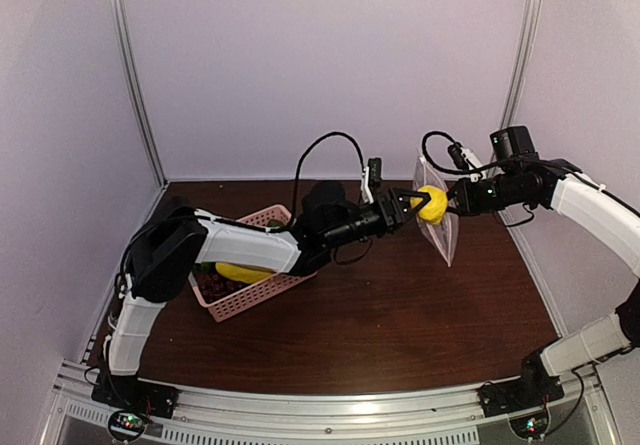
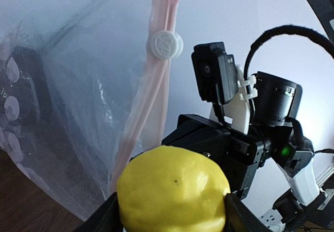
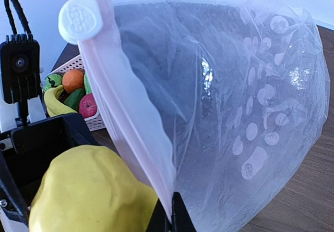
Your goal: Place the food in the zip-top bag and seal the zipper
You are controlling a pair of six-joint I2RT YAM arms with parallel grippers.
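Note:
Shut on a round yellow fruit (image 1: 433, 205), my left gripper has a finger on each side of it. The clear zip top bag (image 3: 245, 101) hangs upright, its pink zipper strip (image 2: 140, 104) running down to my right gripper, which is shut on the bag's edge. A white slider (image 3: 80, 19) sits high on the strip. In the right wrist view the fruit is left of the strip, close to it and outside the bag's clear body; whether they touch I cannot tell.
A pink basket (image 1: 263, 293) with bananas, grapes and other produce stands at the left, partly under my left arm. Dark table (image 1: 400, 325) lies bare in front of the bag. Pale walls stand close on both sides.

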